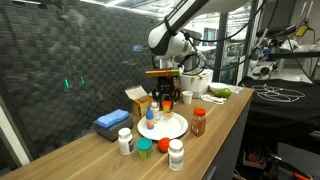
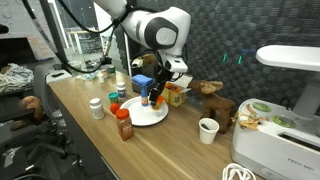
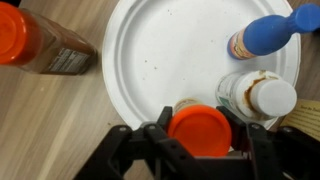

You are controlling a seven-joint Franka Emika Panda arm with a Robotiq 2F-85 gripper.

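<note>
An orange-capped bottle [image 3: 200, 130] is held between the fingers of my gripper, which is shut on it. In the wrist view it covers part of the white plate [image 3: 150, 60], near the rim. Whether its base touches the plate I cannot tell. On the plate stand a blue bottle [image 3: 266, 36] and a white-capped bottle [image 3: 258, 94], both close to the held one. From the first exterior view, my gripper comes down over the plate's back part.
A red-capped spice jar [image 1: 198, 122] stands right of the plate. Several more jars, one a green-lidded jar [image 1: 144, 148], are at the front. Behind are a cardboard box [image 1: 140, 99], a blue item [image 1: 113, 122] and a white mug [image 2: 208, 130].
</note>
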